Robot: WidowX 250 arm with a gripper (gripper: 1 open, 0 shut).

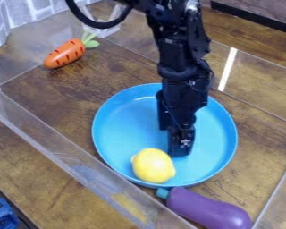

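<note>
The black gripper [175,134] reaches down from the top of the view into a blue bowl [121,125], its fingertips low over the bowl's middle. How its fingers stand is hard to make out against the dark body. A yellow lemon-like toy [152,165] lies in the front of the bowl, apart from the gripper. A purple eggplant toy [207,210] lies outside the bowl at the front right, and an orange carrot toy [65,54] lies at the back left.
A clear plastic wall [62,165] runs diagonally along the left and front. The wooden surface [62,98] is bare left of the bowl and to the right.
</note>
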